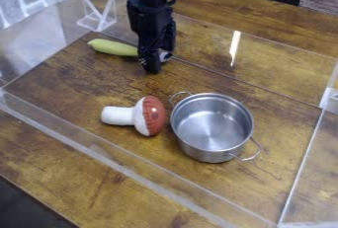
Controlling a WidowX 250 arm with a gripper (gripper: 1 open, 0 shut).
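My black gripper (154,58) hangs low at the upper middle, by the right end of a yellow-green corn cob (114,48). The dark fingers are small and blurred, so I cannot see how far apart they are or whether anything is between them. Nearer the front lie a toy mushroom (136,115) with a red cap and white stem, on its side, and a steel pot (211,127) with two handles to its right.
The wooden table (93,163) is enclosed by clear plastic walls along its sides. The front left and the right behind the pot are clear.
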